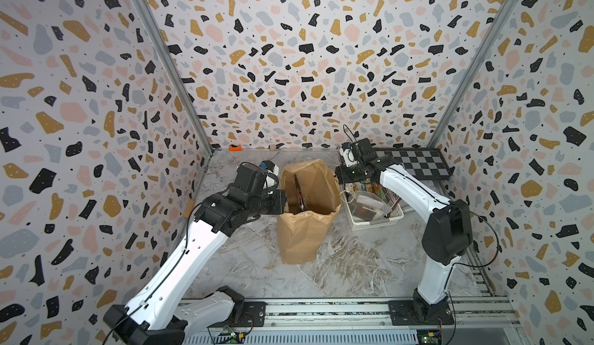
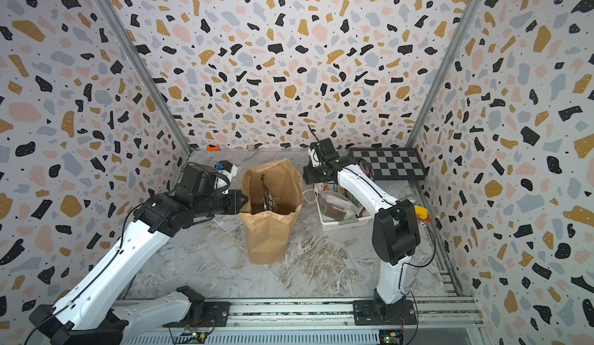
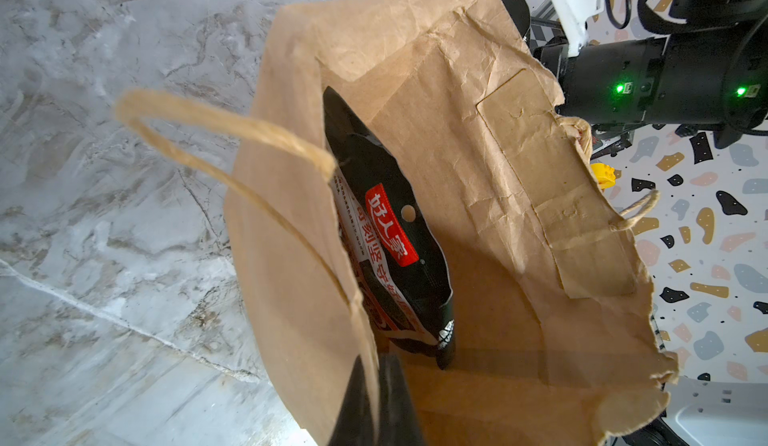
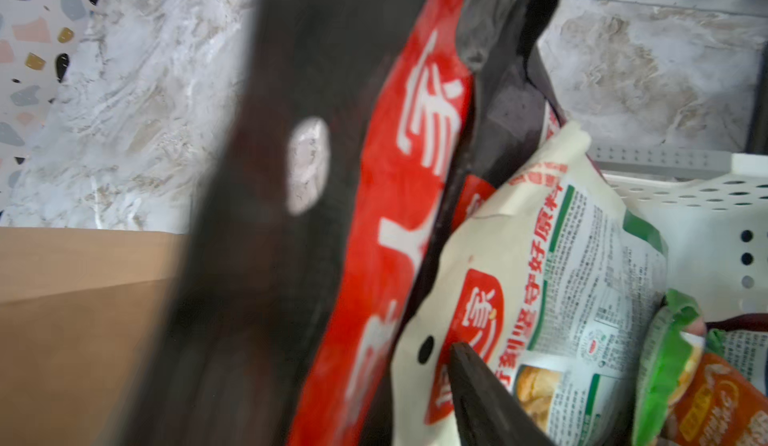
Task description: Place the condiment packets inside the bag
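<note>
The brown paper bag (image 1: 307, 233) stands open in the middle with a black packet (image 3: 400, 270) inside it. My left gripper is shut on the bag's near rim, seen in the left wrist view. My right gripper is low over the white basket (image 1: 374, 221); in the right wrist view a black-and-red packet (image 4: 384, 206) looms very close, beside a cream packet (image 4: 544, 302). Whether its fingers are closing on one cannot be told.
The basket holds several more packets, right of the bag. A checkered board (image 2: 383, 162) lies at the back right. The table front is clear.
</note>
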